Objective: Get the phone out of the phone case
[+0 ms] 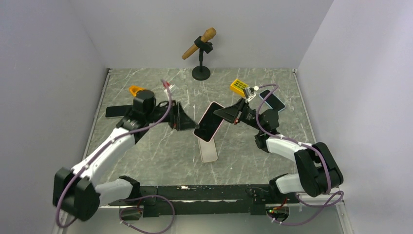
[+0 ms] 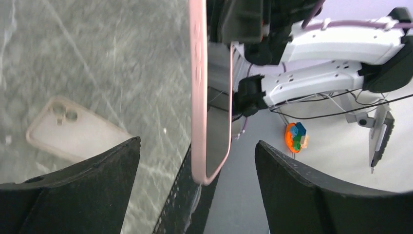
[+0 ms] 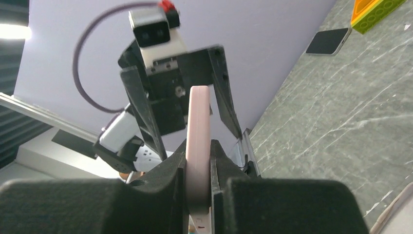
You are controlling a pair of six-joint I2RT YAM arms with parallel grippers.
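Observation:
A phone with a dark screen (image 1: 209, 124) in a pink case stands tilted above the middle of the table. My right gripper (image 1: 219, 112) is shut on its upper right edge; in the right wrist view the pink case (image 3: 199, 146) shows edge-on between the fingers. At its lower left edge my left gripper (image 1: 195, 126) stands open. In the left wrist view the case's pink side (image 2: 198, 107) appears beyond the wide gap between the fingers. A pale case or phone with camera rings (image 1: 208, 152) lies on the table beneath.
A dark phone (image 1: 118, 111) lies at the left and another phone (image 1: 272, 100) at the right. Yellow (image 1: 238, 87) and orange (image 1: 136, 90) objects lie farther back, with a microphone stand (image 1: 201, 73) between them. Either side of the pale piece is clear.

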